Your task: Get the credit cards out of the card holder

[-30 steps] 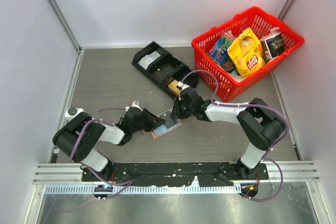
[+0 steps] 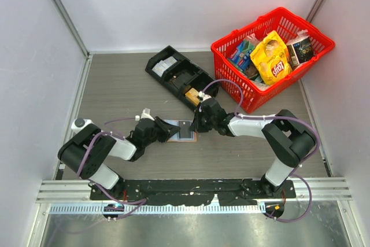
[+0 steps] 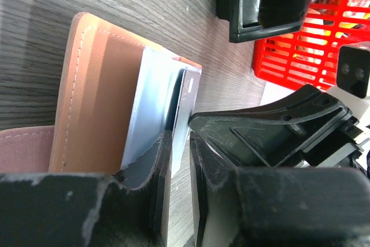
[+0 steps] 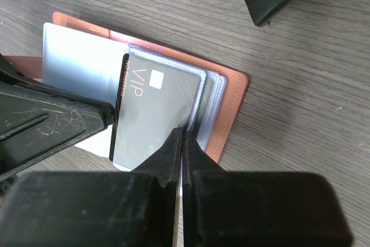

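The open card holder point(image 4: 231, 105), tan with pale inner sleeves, lies flat on the table between both grippers. A grey VIP card point(image 4: 151, 99) sits partly in its sleeve, its dark-striped edge sticking out towards the left gripper. My left gripper is parted, a narrow gap between its fingertips over the holder; a left finger point(image 4: 69, 117) rests close by the card's exposed edge, contact unclear. At the sleeve's edge, my right gripper is closed on the holder; the exact layer pinched is hidden. From above, the grippers hide the holder's ends.
Behind stands a black compartment tray point(image 2: 182, 76) holding white and yellow items. The red basket point(image 2: 231, 79) at the back right contains snack bags. Table surface point(image 2: 115, 96) to the left and in front is bare.
The card holder has turned from slanted to nearly square with the table, its left part shifting back. My left gripper has moved slightly left and back; the right one has shifted only a little.
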